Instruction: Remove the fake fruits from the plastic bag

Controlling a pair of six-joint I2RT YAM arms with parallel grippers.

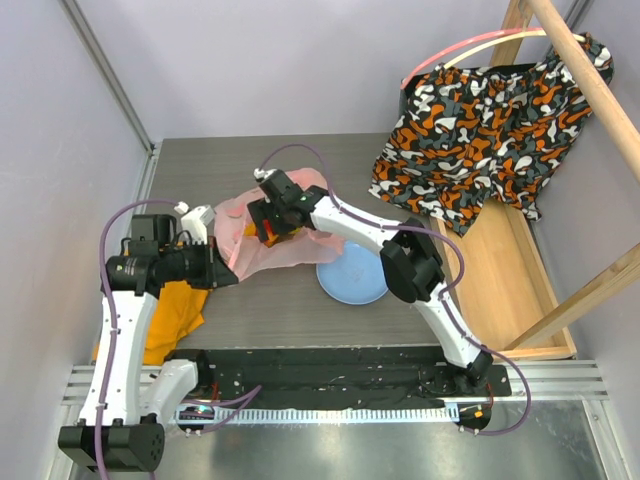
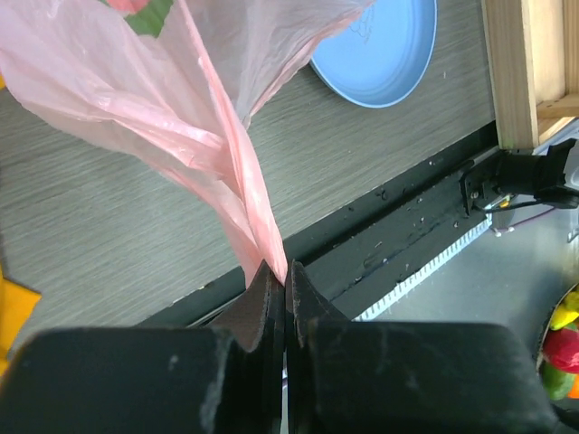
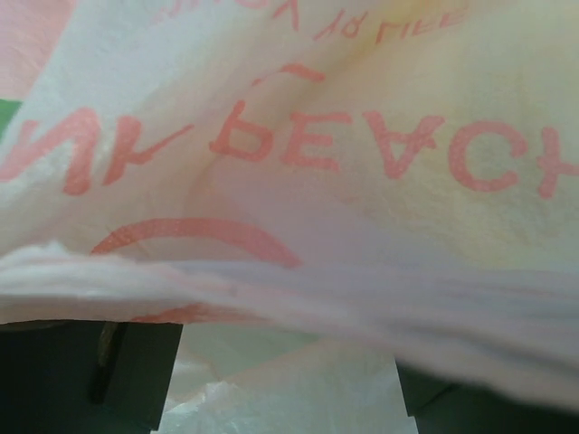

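A pink translucent plastic bag [image 1: 275,262] lies on the grey table, its mouth pulled toward the left arm. My left gripper is shut on the bag's edge, which runs taut and twisted up from its fingertips. Yellow and orange fruit [image 1: 284,238] shows in the bag's opening, partly covered by the right arm. My right gripper [image 1: 264,226] is down in that opening, at the fruit. In the right wrist view its fingers [image 3: 136,375] stand apart, with a fold of the printed bag across them; no fruit is visible between them.
A blue plate [image 1: 354,274] sits right of the bag. Orange cloth [image 1: 172,318] lies under the left arm. A wooden frame [image 1: 508,280] with a camouflage cloth [image 1: 490,125] occupies the right. Bare table shows in front of the bag.
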